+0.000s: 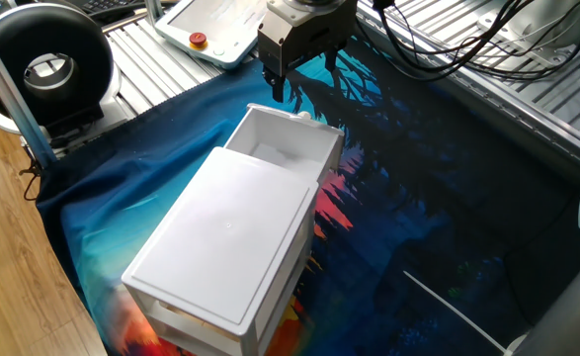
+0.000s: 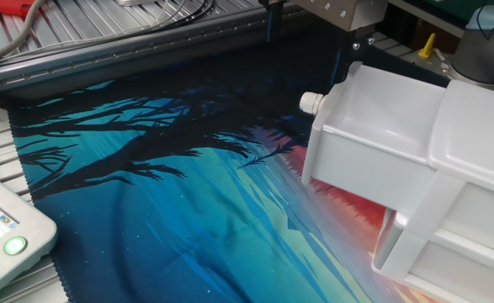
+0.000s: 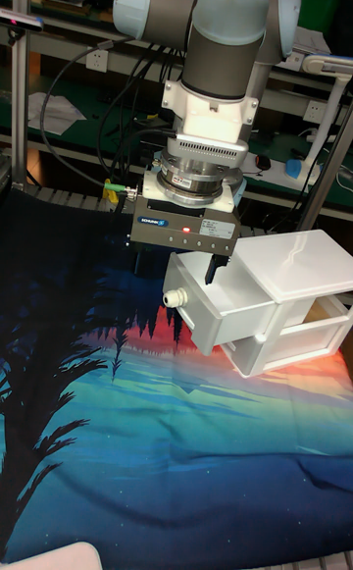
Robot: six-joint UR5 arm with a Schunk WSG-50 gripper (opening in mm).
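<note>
A white drawer cabinet [image 1: 217, 229] stands on the printed cloth, its top drawer [image 2: 377, 147] pulled out. No object shows inside that drawer from above. The drawer's front carries a round white knob [image 2: 311, 103], which faces the robot side in exterior view 1. Near the drawer front hangs my gripper [image 1: 304, 79], pointing down with its two fingers [image 1: 274, 85] wide apart. Nothing is visible between them. In exterior view 3 the gripper [image 3: 176, 265] appears above and behind the knob [image 3: 175, 298]; whether a finger touches the drawer cannot be told.
Dark cloth [image 1: 438, 208] lies clear beside the cabinet. A teach pendant [image 1: 210, 30] with a red button rests at the table's far edge. A black round device [image 1: 47, 74] stands at the left, and loose cables [image 1: 457, 59] run behind the arm.
</note>
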